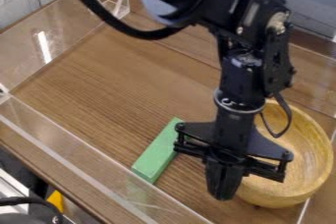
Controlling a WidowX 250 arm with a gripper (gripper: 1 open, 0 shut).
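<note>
The black gripper (223,181) hangs low at the lower right, its fingers shut with nothing visible between them. It is at the left rim of a round yellow bowl (302,164), partly covering it. A green rectangular block (156,152) lies flat just left of the gripper.
The wooden tray floor (92,90) is clear to the left and behind. Clear walls run along the front and left edges. Dark items and a cable sit outside at the bottom left.
</note>
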